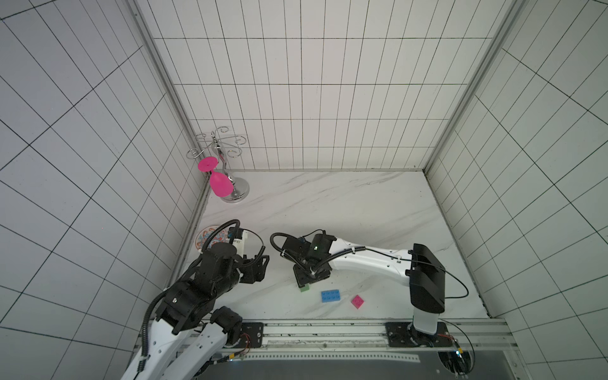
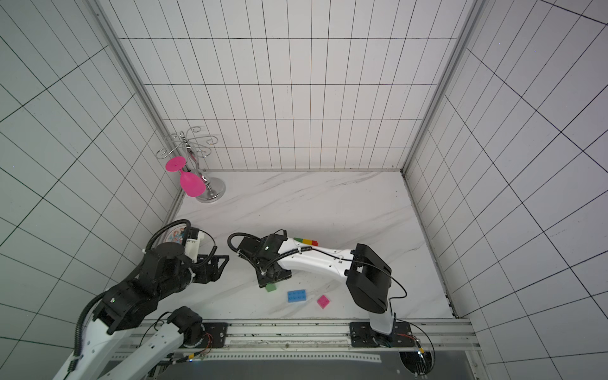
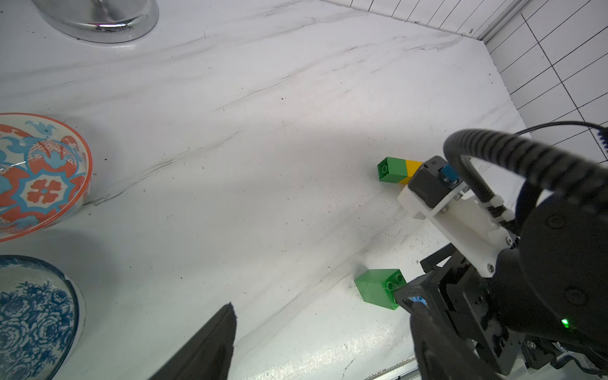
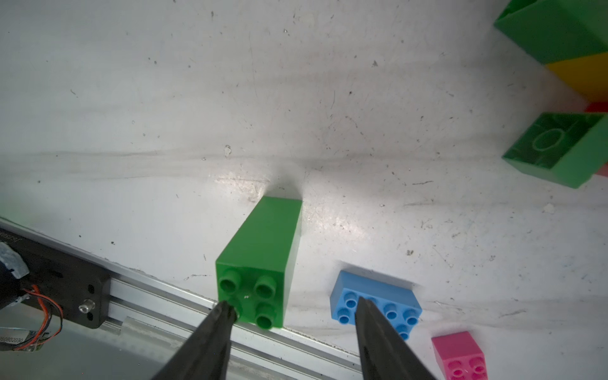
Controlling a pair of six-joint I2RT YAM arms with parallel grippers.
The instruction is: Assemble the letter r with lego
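A tall green brick piece (image 4: 259, 253) stands under my right gripper, whose open fingers have nothing visible between them. A blue brick (image 4: 373, 294) and a pink brick (image 4: 457, 348) lie near the front edge. Farther back are a green brick (image 4: 551, 34), a yellow brick (image 4: 579, 72) beside it, and another green brick (image 4: 557, 148) lying on its side against partly visible red bricks. My left gripper is open and empty, left of the right one, above the table.
A patterned red bowl (image 3: 41, 174), a blue floral bowl (image 3: 31, 316) and a metal stand (image 1: 234, 193) with pink items are at the left. The back right of the table is clear.
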